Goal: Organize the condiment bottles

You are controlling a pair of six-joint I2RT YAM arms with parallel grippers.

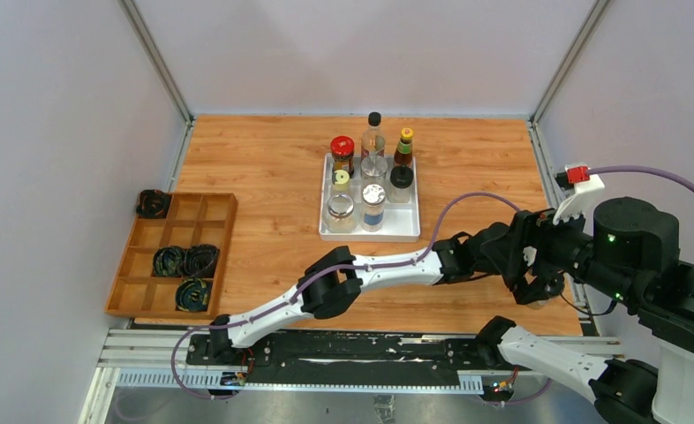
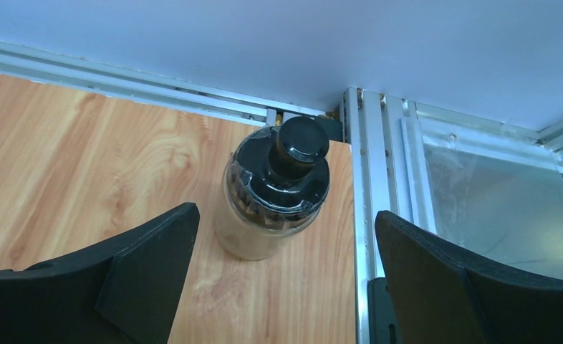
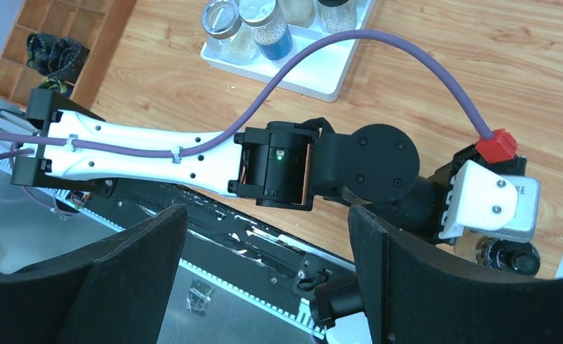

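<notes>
A clear bottle with a black knobbed cap (image 2: 253, 222) stands upright near the table's right front corner. My left gripper is open above it; the bottle shows between the spread fingers, apart from both. In the right wrist view the same black cap (image 3: 518, 256) shows beyond the left arm. My right gripper is part open with nothing between its fingers, raised over the left arm. The white tray (image 1: 370, 237) holds a red-lidded jar (image 1: 343, 157), a tall black-capped bottle (image 1: 374, 141), a yellow-capped bottle (image 1: 404, 148) and several other jars.
A wooden compartment box (image 1: 140, 296) with coiled dark cables (image 1: 199, 261) sits at the left. Both arms crowd the right side of the table, close together. Bare wood (image 1: 476, 159) lies to the tray's right.
</notes>
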